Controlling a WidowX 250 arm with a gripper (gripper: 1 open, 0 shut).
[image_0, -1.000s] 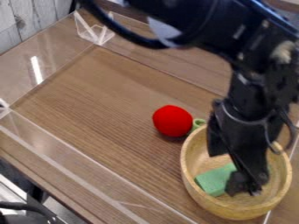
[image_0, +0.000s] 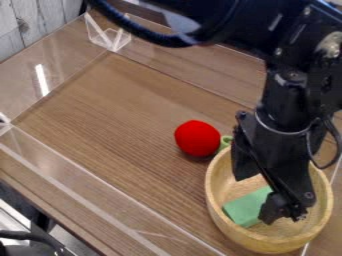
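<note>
My black gripper (image_0: 267, 170) hangs over a yellow round bowl (image_0: 230, 230), its fingers reaching down inside the rim and standing open. A green block (image_0: 242, 208) lies in the bowl beside the lower fingertips, partly hidden by the gripper. I cannot tell whether the fingers touch it. A red tomato-like object (image_0: 197, 137) with a green piece by it rests on the table just outside the bowl, to the upper left.
The wooden table (image_0: 94, 120) is clear on the left and middle. A small clear wire-like stand (image_0: 104, 30) is at the back left. Dark hardware sits at the bottom left edge.
The gripper has moved a little over the bowl since about a second ago. The red object has not moved.
</note>
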